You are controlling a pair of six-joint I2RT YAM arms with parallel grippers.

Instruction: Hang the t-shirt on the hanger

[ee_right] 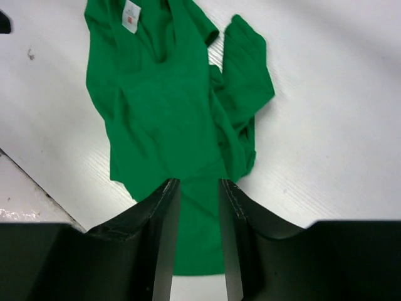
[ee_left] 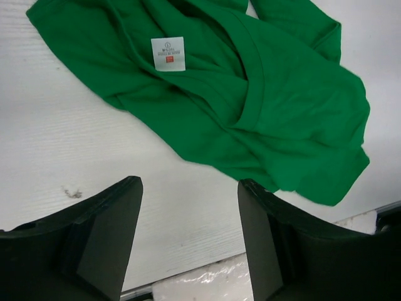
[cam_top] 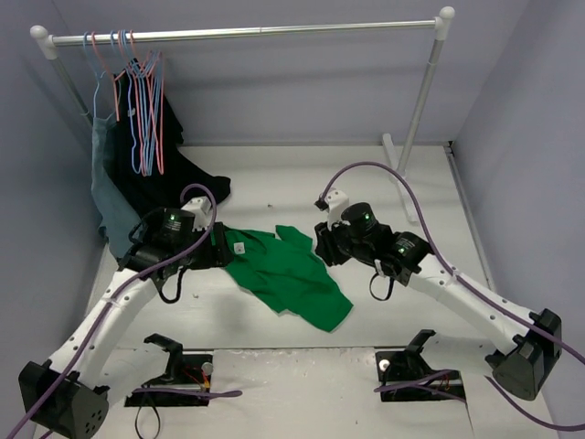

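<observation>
A green T-shirt (cam_top: 291, 279) lies loosely spread and creased on the white table, between my two grippers. Its white label (ee_left: 168, 54) shows near the collar in the left wrist view. At the shirt's left end, my left gripper (cam_top: 227, 245) stands open, with only bare table behind the gap in its own view. My right gripper is by the shirt's right side; a narrow gap parts its fingers, and green cloth shows through below them. No cloth appears pinched there. Blue and pink hangers (cam_top: 146, 114) hang at the rail's left end.
A metal rail (cam_top: 247, 34) spans the back on white posts. Black cloth (cam_top: 187, 169) and grey-blue cloth (cam_top: 108, 183) hang at the left, close to my left arm. Table to the right and front is bare.
</observation>
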